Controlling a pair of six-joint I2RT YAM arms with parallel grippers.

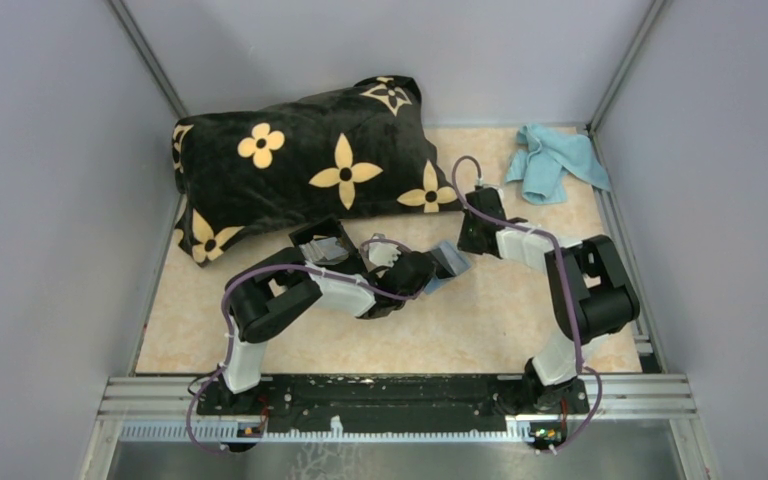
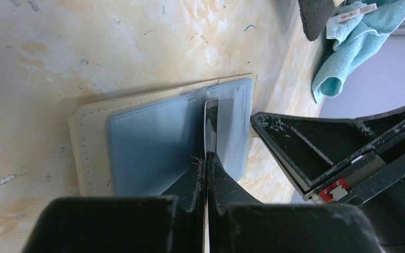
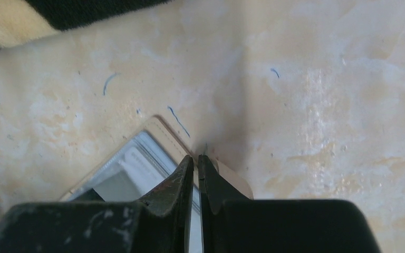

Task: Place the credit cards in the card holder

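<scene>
The card holder (image 2: pixel 147 142), light blue with a beige border, lies flat on the table between the arms; its blue face (image 1: pixel 455 256) shows in the top view. Over it my left gripper is shut, with a thin pale-edged card (image 2: pixel 211 124) at its fingertips. The card's lower end is hard to make out against the blue. At the holder's beige edge (image 3: pixel 171 139), my right gripper points down, its fingers parted by only a narrow gap. Whether that edge sits between them cannot be told.
A black box (image 1: pixel 338 233) with cards in it stands left of the holder, partly behind my left arm. A dark patterned cushion (image 1: pixel 300 160) fills the back left. A teal towel (image 1: pixel 555 160) lies at the back right. Table in front of the holder is clear.
</scene>
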